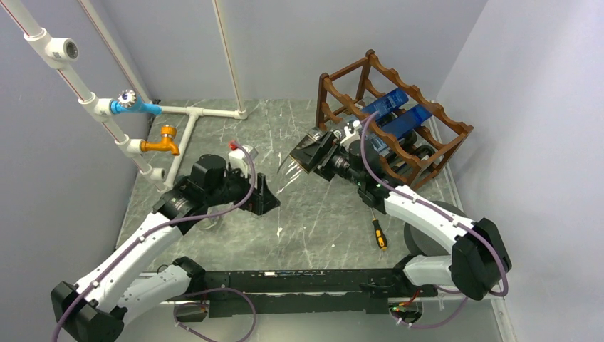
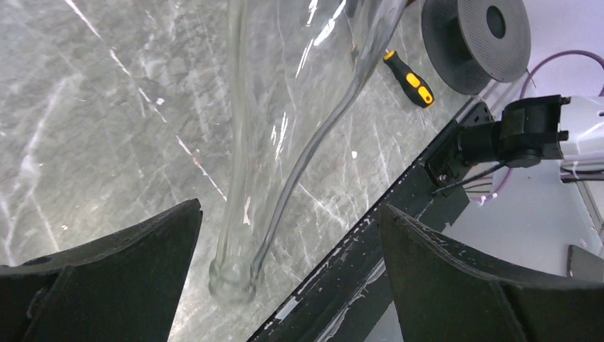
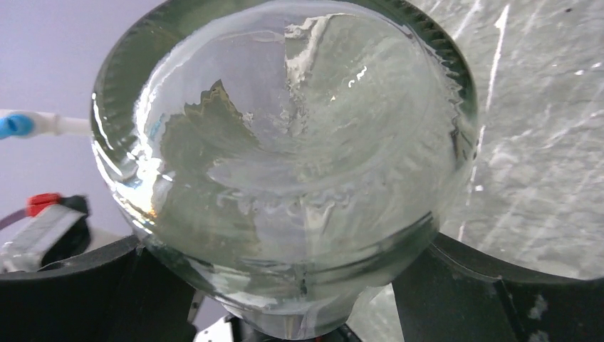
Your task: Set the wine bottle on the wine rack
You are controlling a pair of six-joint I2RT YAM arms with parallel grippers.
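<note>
The clear glass wine bottle hangs tilted between the arms, its base filling the right wrist view. My right gripper is at the base end, its fingers either side of the glass; whether they press on it is unclear. My left gripper stands open near the other end, which appears between and beyond its fingers in the left wrist view. The wooden wine rack at back right holds several bottles, some blue.
A yellow-black screwdriver lies front right, near a dark spool. White pipes with blue and orange taps line the left side. The middle floor is fairly clear.
</note>
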